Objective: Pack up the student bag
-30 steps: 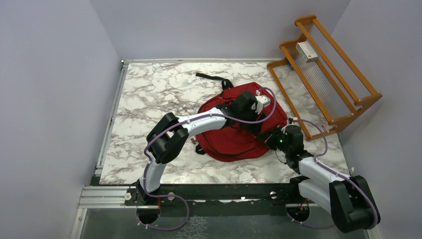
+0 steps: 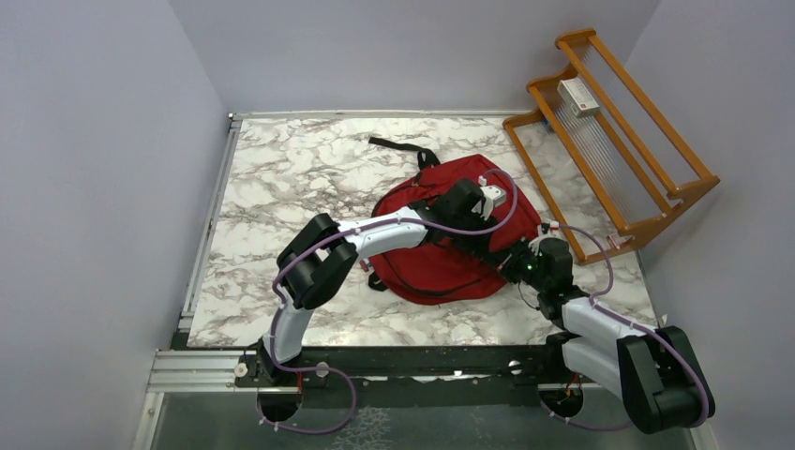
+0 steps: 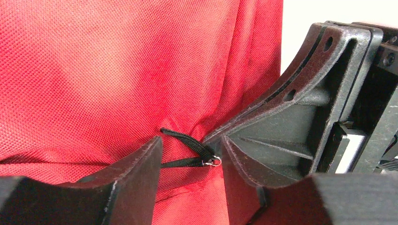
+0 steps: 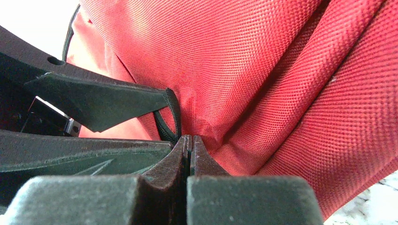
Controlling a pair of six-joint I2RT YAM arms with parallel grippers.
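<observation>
The red bag [image 2: 431,272] lies on the marble table under both grippers, which meet near its right side. In the left wrist view my left gripper is part open over red cloth, with a black zipper pull cord [image 3: 185,140] and its metal ring [image 3: 213,161] between and just beyond its fingertips. My right gripper is shut low on the bag's folds, at the black cord [image 4: 173,112], beside the left gripper's fingers; whether the cord is between its tips I cannot tell.
A wooden rack [image 2: 633,131] with a white box [image 2: 578,97] stands at the right, beside the bag. The table's left part [image 2: 262,187] is clear. A black strap [image 2: 394,144] stretches out behind the bag.
My left arm has shifted very slightly toward the front over the bag; the right arm has moved very little.
</observation>
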